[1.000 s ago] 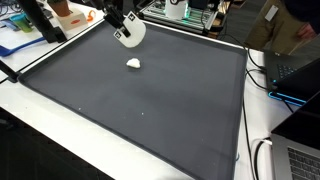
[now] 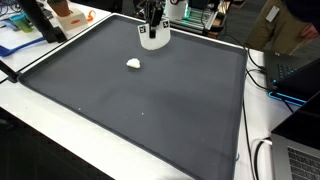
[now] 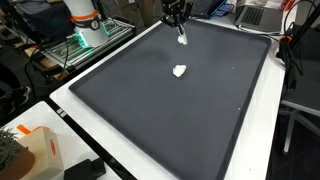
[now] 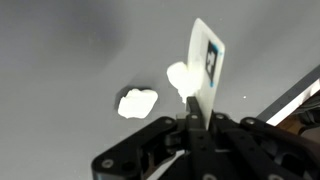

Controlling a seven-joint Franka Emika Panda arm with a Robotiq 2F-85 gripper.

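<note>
My gripper is shut on a white, flat-looking object with dark markings. The held object looks broad with a rounded lower end in exterior view 1, and narrow in exterior view 2, where the gripper is above it. In the wrist view the held object stretches away from the fingertips, seen nearly edge-on. Beside it shows a white rounded patch; I cannot tell whether it belongs to the held object. A small white lump lies apart on the dark board. Whether the held object touches the board is unclear.
The dark board is clear over its middle and near part. Laptops stand beyond one side. An orange-brown pot and clutter sit past the far left corner. In exterior view 2, a potted plant stands outside the board.
In exterior view 1 the held white object has moved right and has turned from tilted to nearly upright. The white lump has stayed in place.
</note>
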